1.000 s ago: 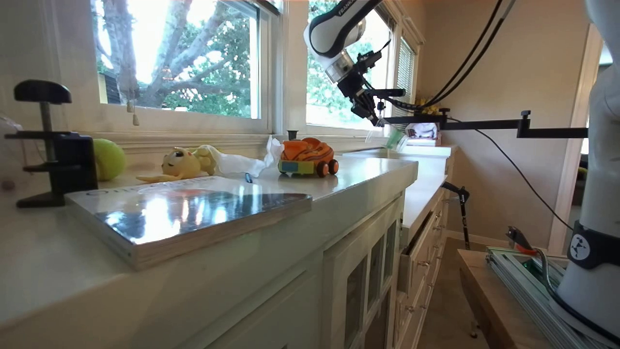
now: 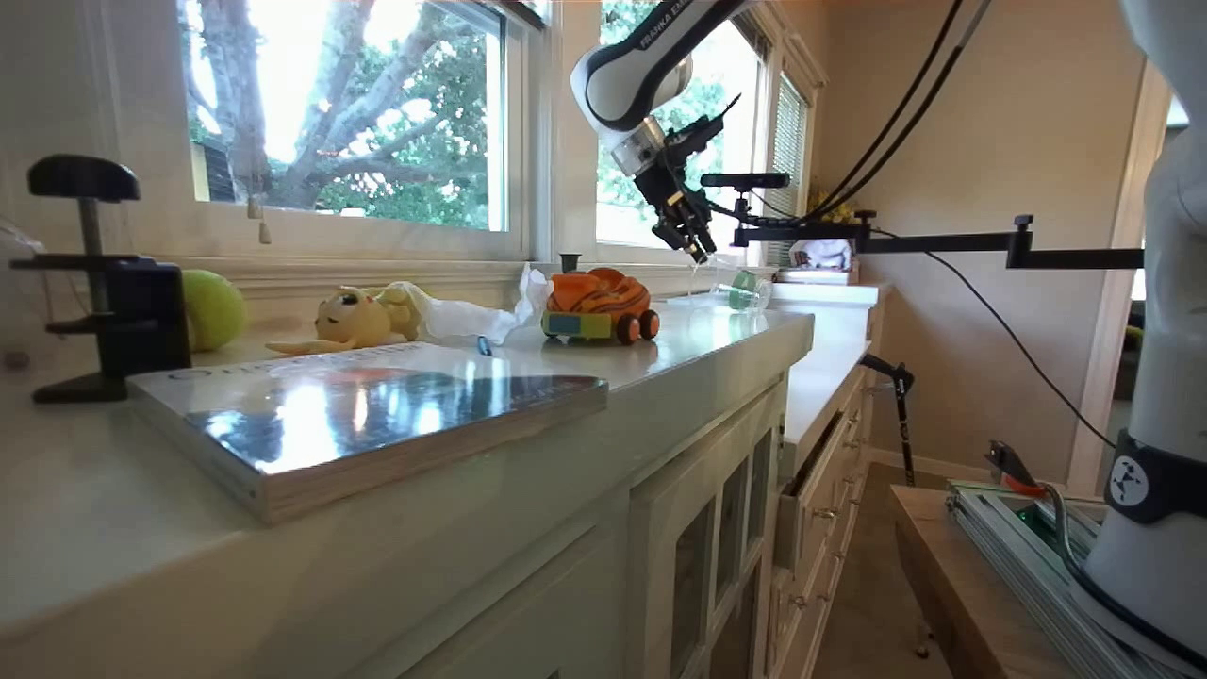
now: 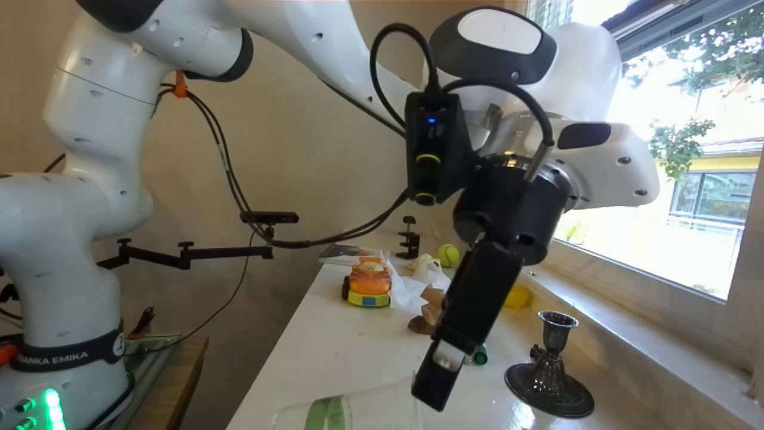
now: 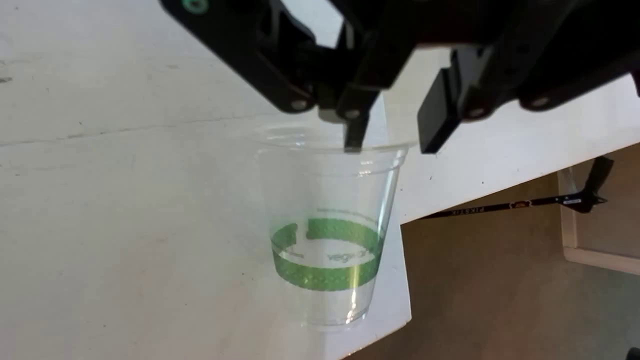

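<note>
A clear plastic cup with a green band (image 4: pixel 327 277) is in the wrist view, its mouth toward my gripper. The two fingers stand apart, one overlapping the cup's rim and the other just to the right of it; whether either touches the rim cannot be told. From exterior view 1 the cup (image 2: pixel 743 289) appears low at the counter, tilted or on its side, beside and slightly below my gripper (image 2: pixel 699 256). Only part of the cup (image 3: pixel 326 414) shows at the bottom of exterior view 2, left of my fingertips.
On the white counter (image 3: pixel 315 337) are an orange toy car (image 3: pixel 369 282), a dark metal candle holder (image 3: pixel 550 369), a yellow item (image 3: pixel 517 296) and a tennis ball (image 3: pixel 448 255). The wrist view shows the counter's edge close to the cup's right.
The gripper has moved left and slightly down in exterior view 1. The cup, earlier hanging tilted at the fingertips, now sits lower and further left, with the fingers apart.
</note>
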